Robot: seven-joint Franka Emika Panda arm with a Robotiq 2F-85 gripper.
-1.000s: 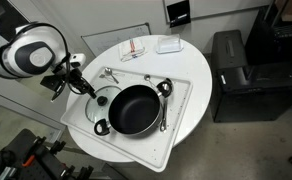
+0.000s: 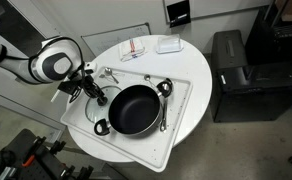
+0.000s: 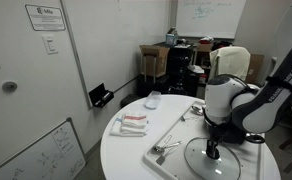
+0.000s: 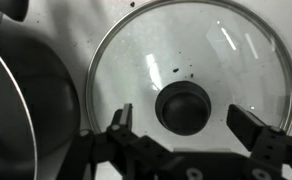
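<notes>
A clear glass lid (image 4: 226, 65) with a dark metal rim lies on the tray, its black round knob (image 4: 183, 107) near the middle of the wrist view. My gripper is open, the fingers set on either side of the knob and nothing held between them. In the first exterior view, the gripper (image 2: 92, 93) is over the lid (image 2: 89, 115), close to the knob. Right beside the lid sits an empty black pot (image 2: 135, 108); part of it also shows at the left of the wrist view.
A white tray (image 2: 165, 152) with a raised rim carries these things on a round white table (image 2: 198, 62). Utensils (image 2: 164, 112) lie right of the pot and more (image 2: 108, 74) behind it. A folded cloth (image 2: 131, 47) and a clear container (image 2: 168, 44) stand farther back.
The arm has come lower and moved right, bringing the gripper from left of the lid's knob to beside it. Lid and pot have stayed in place.
</notes>
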